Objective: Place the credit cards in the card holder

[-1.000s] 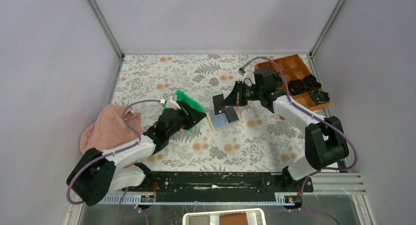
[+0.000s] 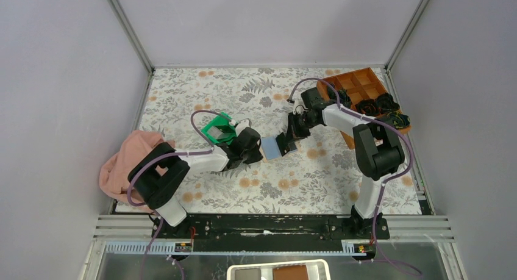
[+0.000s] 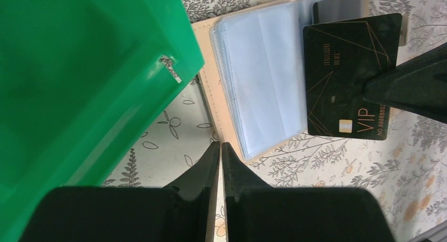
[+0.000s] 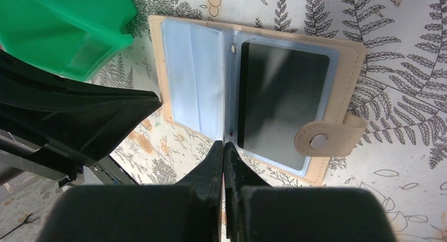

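The open card holder lies mid-table, with light blue sleeves and a snap strap. In the left wrist view a black VIP card is over its right half, against a finger of the other gripper. My left gripper is at the holder's edge, fingertips close together, the beige edge between them. My right gripper is shut, with only a thin edge at most visible at its fingertips, above the holder's right half.
A green container is left of the holder. An orange divided tray with dark items stands at back right, a pink cloth at left. The table's back middle is clear.
Since about a second ago, my left gripper has moved right and down to the holder's edge. The right gripper and the black card have moved right, onto the holder's right half.
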